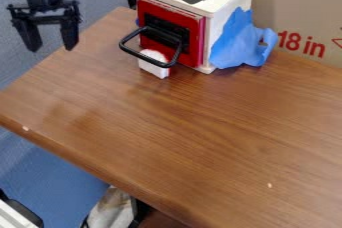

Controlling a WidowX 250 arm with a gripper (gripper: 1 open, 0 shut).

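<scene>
The black gripper [51,29] hangs open at the upper left, beyond the table's edge, apart from everything, with nothing between its fingers. A toy-like white box with a red front [167,20] stands at the back of the wooden table [174,152]. It has a black handle [128,48] on the front and a small white piece [152,68] below that. A blue cloth [241,44] rests against the box's right side.
A cardboard surface [305,2] with red printing stands behind the table on the right. The front and right of the tabletop are clear. Some items lie below the table at the lower left.
</scene>
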